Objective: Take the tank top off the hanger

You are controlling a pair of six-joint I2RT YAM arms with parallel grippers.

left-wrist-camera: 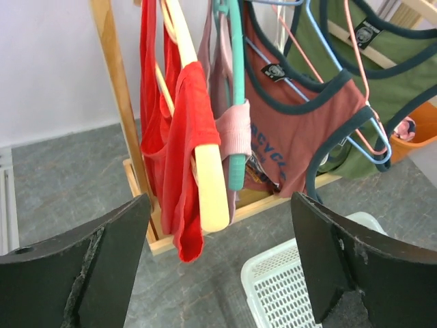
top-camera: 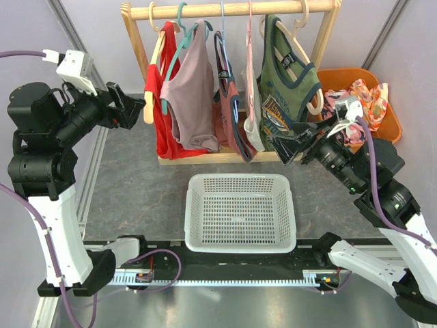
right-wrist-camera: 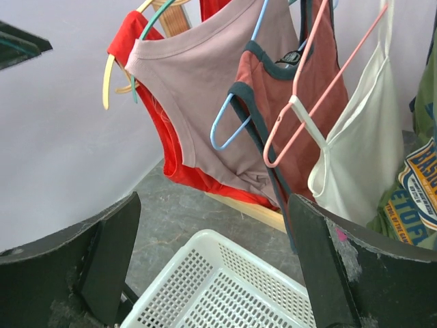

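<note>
Tank tops hang on hangers from a wooden rack (top-camera: 225, 9): red (top-camera: 168, 137), mauve (top-camera: 191, 109), rust with dark trim (right-wrist-camera: 314, 116), white (right-wrist-camera: 362, 157) and green (top-camera: 287, 82). My left gripper (top-camera: 126, 109) stands open left of the rack, facing the red top and its wooden hanger (left-wrist-camera: 213, 184). My right gripper (top-camera: 290, 143) is open in front of the green and white tops; in the right wrist view the white top and its pink hanger (right-wrist-camera: 278, 130) are ahead of it. Neither gripper has anything between its fingers.
A white perforated basket (top-camera: 239, 247) lies on the grey floor in front of the rack. An orange bin (top-camera: 389, 130) with patterned cloth stands at the back right. The floor left of the basket is clear.
</note>
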